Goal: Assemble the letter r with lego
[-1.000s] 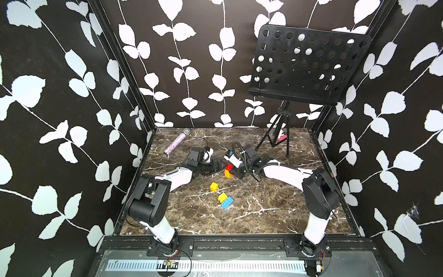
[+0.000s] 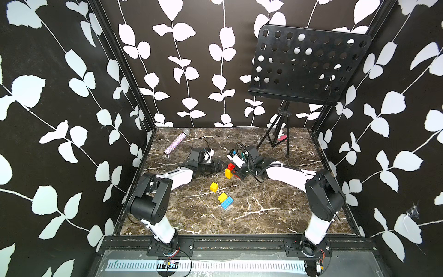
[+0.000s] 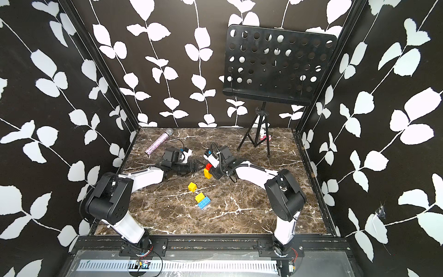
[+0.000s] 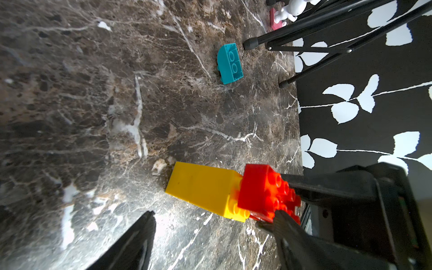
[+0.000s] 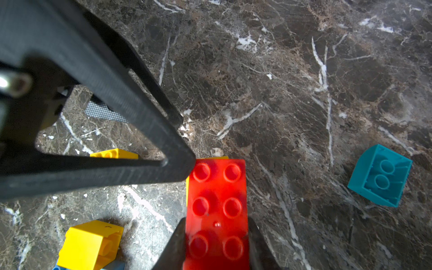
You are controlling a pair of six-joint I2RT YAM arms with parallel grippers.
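Note:
A red 2x3 brick (image 5: 217, 211) is held in my right gripper, which is shut on it; a yellow brick sits against it, mostly beneath it in the right wrist view. My left gripper stands open just short of these two bricks, nothing between its fingertips. A teal brick (image 4: 229, 63) lies on its side farther back. Two loose yellow bricks (image 2: 214, 186) (image 5: 90, 245) lie nearer the front, the second beside a blue brick (image 2: 227, 202).
A pink microphone (image 2: 176, 142) lies back left on the marble table (image 2: 276, 207). A black music stand (image 2: 309, 64) with tripod legs stands back right, a small white figure (image 4: 294, 9) near its legs. The front right of the table is clear.
The right arm has shifted slightly to the right, and the red brick with it. The left arm is almost unmoved.

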